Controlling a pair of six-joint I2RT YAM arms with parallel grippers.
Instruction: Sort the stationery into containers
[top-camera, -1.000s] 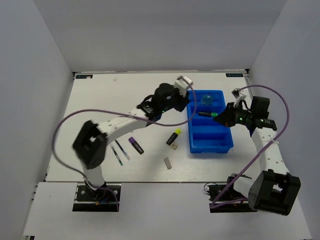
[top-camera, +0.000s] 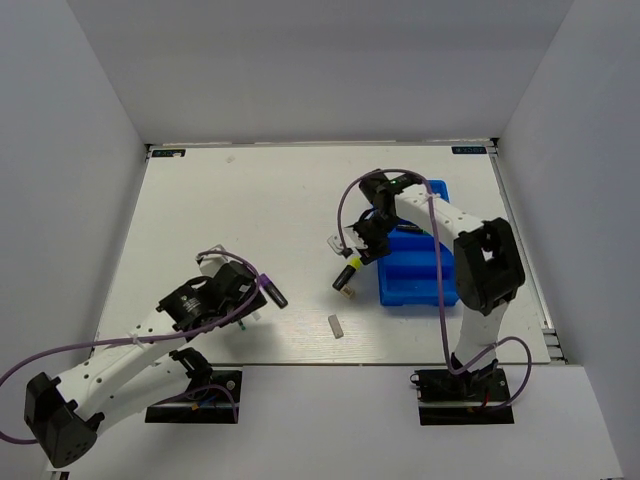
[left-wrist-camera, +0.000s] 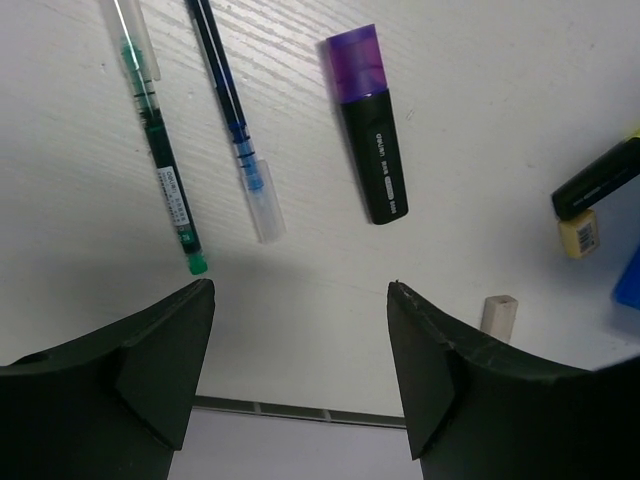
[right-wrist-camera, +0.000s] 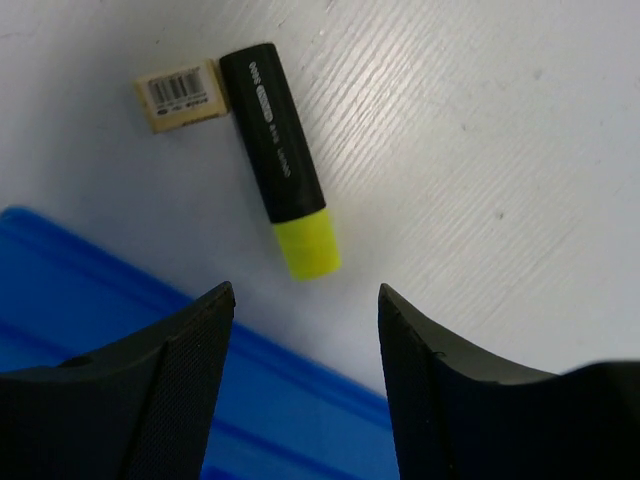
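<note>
My left gripper is open above the purple-capped marker (left-wrist-camera: 370, 150), a blue pen (left-wrist-camera: 225, 90) and a green pen (left-wrist-camera: 166, 170). My right gripper hangs open over a yellow-capped black marker (right-wrist-camera: 275, 140), which lies beside a small eraser (right-wrist-camera: 175, 98). The blue sectioned container (top-camera: 418, 292) stands on the right side of the table, partly hidden by the right arm in the top view. A pale bar (top-camera: 335, 326) lies near the front edge.
The back left and centre of the white table (top-camera: 250, 180) are clear. The table's front edge is just beyond the left gripper's fingers.
My left arm has pulled back from the container to the front-left pens. My right arm has swung left across the container to the yellow-capped marker.
</note>
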